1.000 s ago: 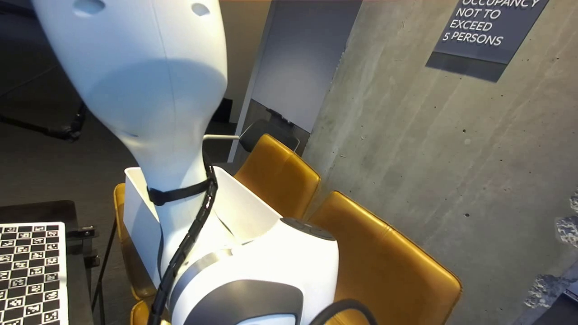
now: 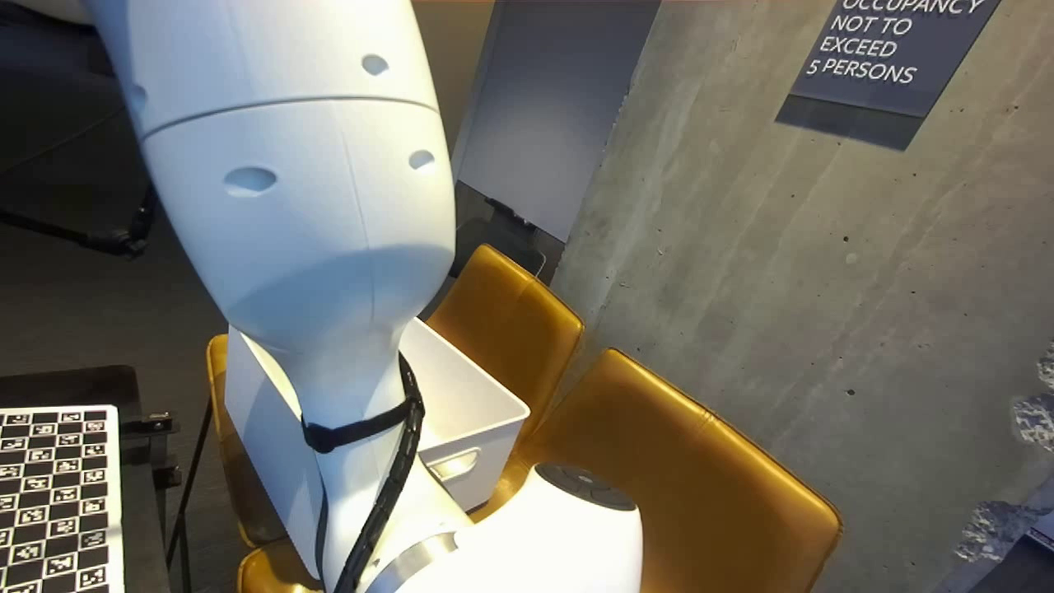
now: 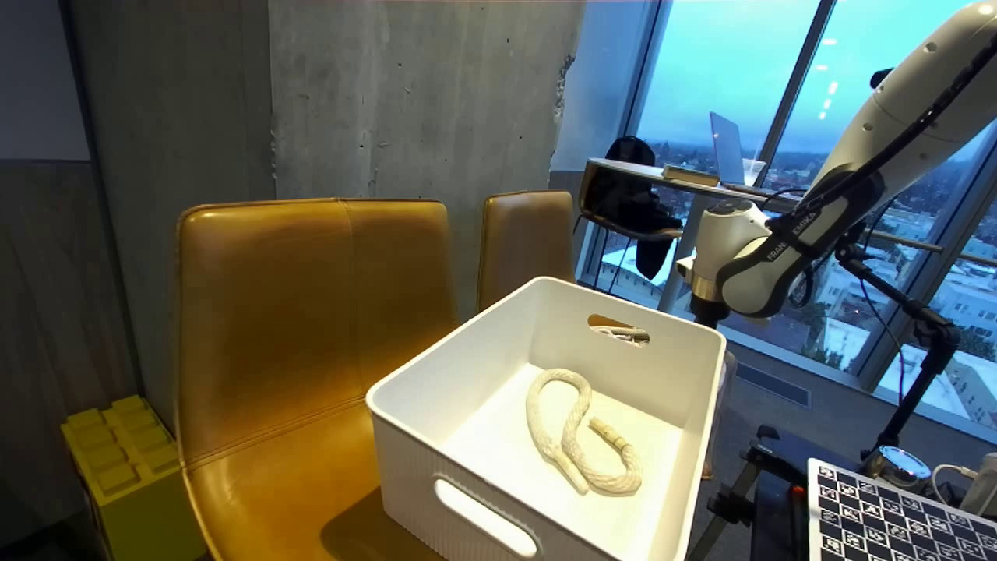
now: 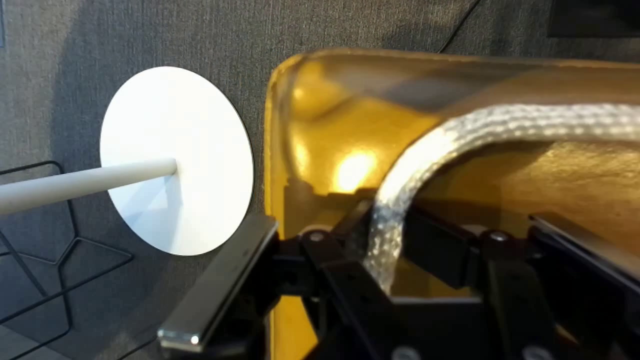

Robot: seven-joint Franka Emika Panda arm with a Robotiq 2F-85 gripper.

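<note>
In the wrist view, a pale braided rope (image 4: 516,129) curves over a tan chair seat (image 4: 348,150) and runs down between the black fingers of my gripper. The fingers stand close on both sides of the rope; whether they press on it cannot be told. In exterior view 2, my arm (image 3: 748,252) reaches down behind the white bin (image 3: 449,374), which hides the fingertips. Another pale rope (image 3: 579,449) lies looped on the bin's floor. Exterior view 1 shows the arm (image 2: 316,227) in front of the bin (image 2: 464,385), with the gripper out of sight.
Tan chairs (image 3: 318,308) stand beside the bin, against a concrete wall (image 3: 411,103). A checkered board (image 3: 897,514) lies to the right, near a stand. The wrist view shows a white round table base (image 4: 180,198) on the floor beside the seat.
In exterior view 1 the arm has come down, and its wrist has dropped lower in the picture. More of the bin's near end shows now.
</note>
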